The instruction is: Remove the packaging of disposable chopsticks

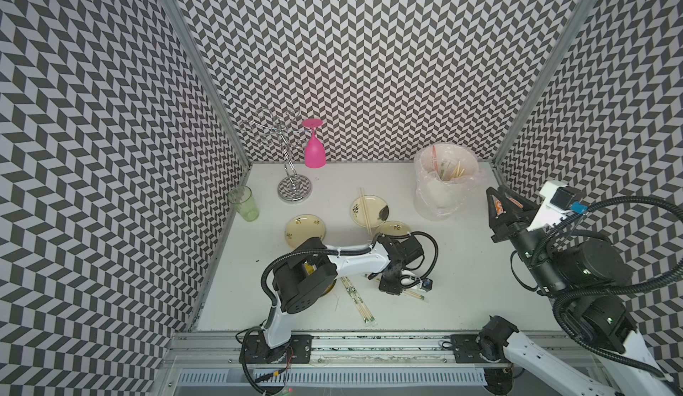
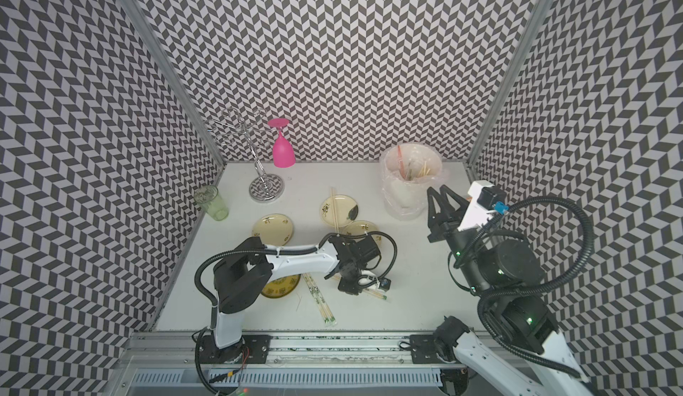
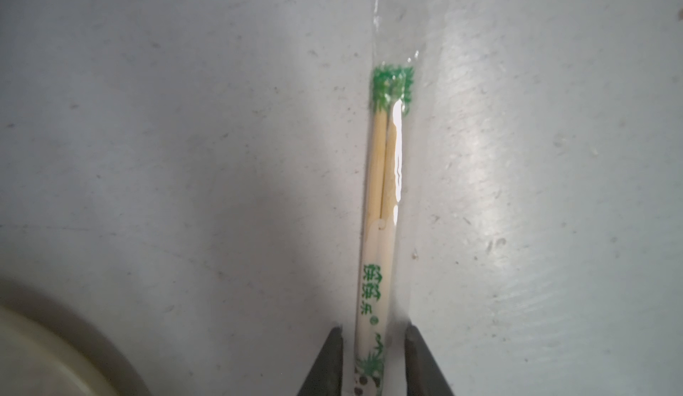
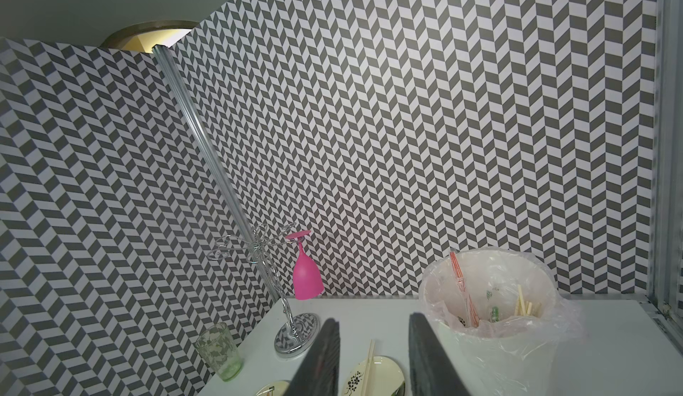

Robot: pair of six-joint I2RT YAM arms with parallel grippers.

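A packaged pair of chopsticks (image 3: pixel 377 182) lies on the table in the left wrist view, in a clear wrapper with green print. My left gripper is part open, its fingertips either side of the wrapper's lower part; whether they touch is unclear. More wrapped chopsticks (image 1: pixel 355 300) lie near the front of the table. My right gripper is raised at the right side, open, with nothing between its fingers. Loose bare chopsticks (image 1: pixel 365 211) rest across a plate at the middle.
A bag-lined bin (image 1: pixel 441 196) holding chopsticks and wrappers stands at back right. A metal rack (image 1: pixel 294 189) with a pink goblet (image 1: pixel 314 150) and a green glass (image 1: pixel 245 204) are at back left. Several plates (image 1: pixel 304 228) occupy the middle. The table's right side has free room.
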